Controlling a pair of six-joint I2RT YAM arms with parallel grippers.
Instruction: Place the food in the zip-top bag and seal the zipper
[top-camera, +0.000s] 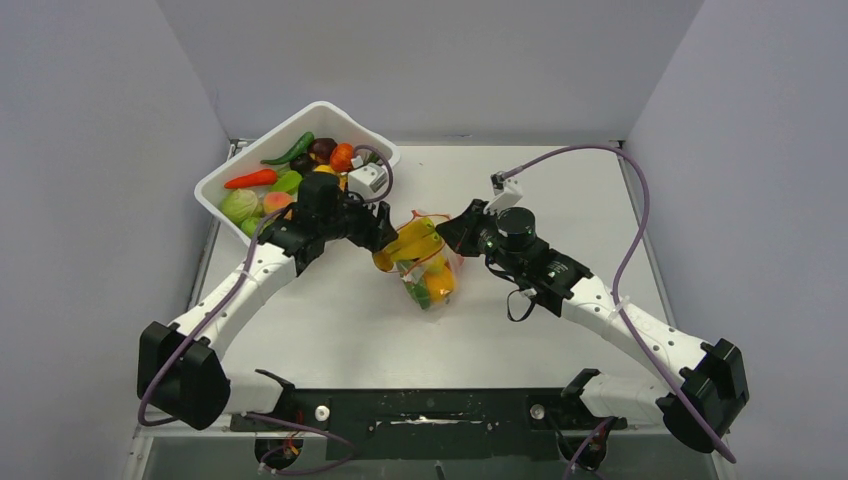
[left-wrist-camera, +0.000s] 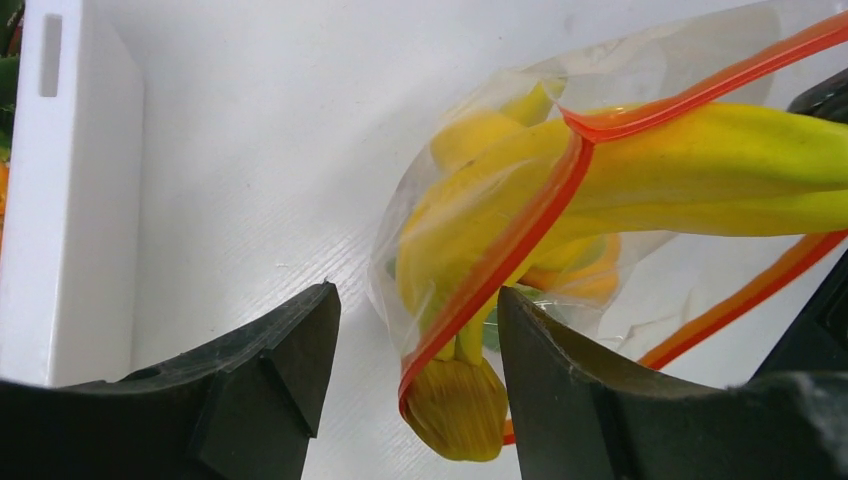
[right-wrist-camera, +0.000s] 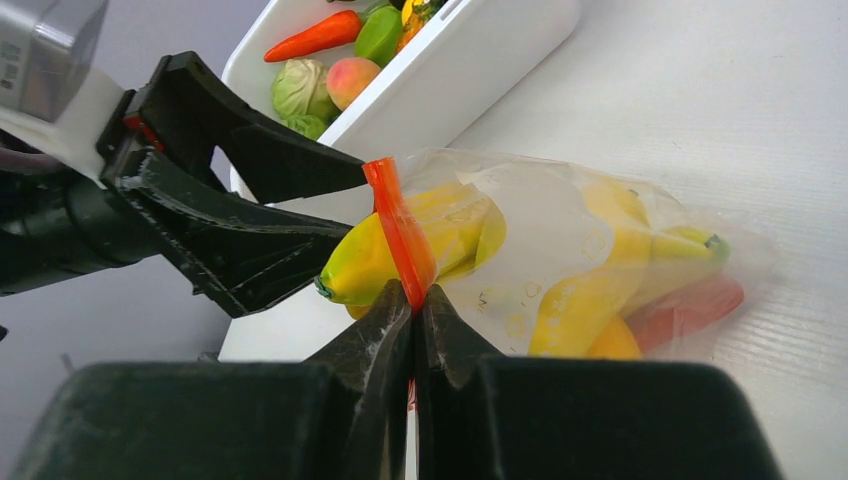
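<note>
The clear zip top bag (top-camera: 411, 275), edged with a red zipper strip (left-wrist-camera: 497, 265), stands near the table's middle with produce inside. A bunch of yellow bananas (left-wrist-camera: 690, 170) lies across its mouth, the brown stem end (left-wrist-camera: 455, 410) sticking out beyond the strip. My left gripper is open; its two fingers reach to either side of that end, without gripping it. Opposite, my right gripper is shut on the bag's red-edged rim, and the banana tips (right-wrist-camera: 365, 265) protrude beside its fingers. Yellow and red pieces (right-wrist-camera: 690, 310) show through the plastic.
A white bin (top-camera: 213, 190) of assorted vegetables and fruit stands at the back left, behind the left arm. Bare white table (top-camera: 560, 190) lies to the back right and in front of the bag.
</note>
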